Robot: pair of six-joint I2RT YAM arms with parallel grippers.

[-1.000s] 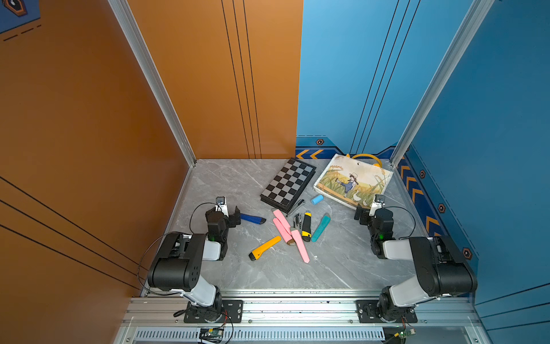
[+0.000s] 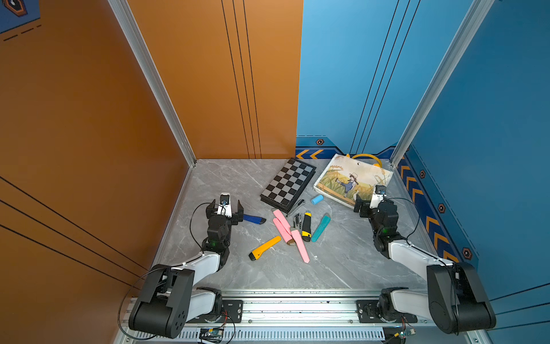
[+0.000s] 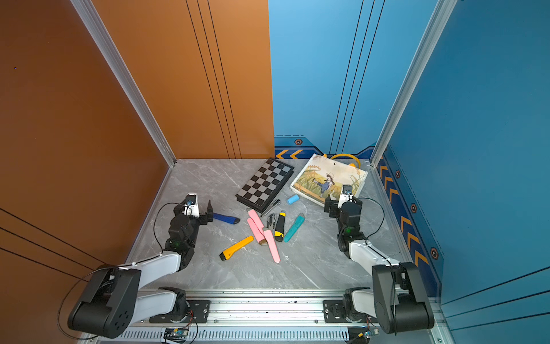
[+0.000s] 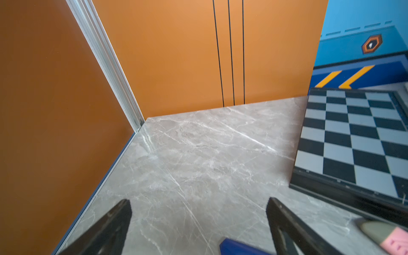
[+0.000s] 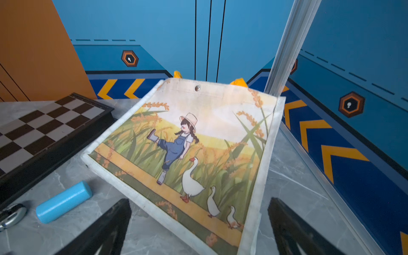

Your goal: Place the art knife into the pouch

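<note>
A flat illustrated pouch with yellow handles lies at the back right. Its opening cannot be made out. Art knives are scattered over the table's middle: a blue knife, an orange knife, a yellow-and-black knife and a teal knife. My left gripper stands open and empty. One end of the blue knife shows low in the left wrist view, near the right finger. Open and empty too, my right gripper is at the near side of the pouch.
A black chessboard box lies at the back centre. Pink-handled items overlap in the middle, close to metal tools. A light blue cylinder rests between chessboard and pouch. The back left is bare.
Both arms have changed pose, their elbows swinging outward. My left gripper has shifted up and slightly right and toward the base, the right one up and slightly left. The objects have stayed put.
</note>
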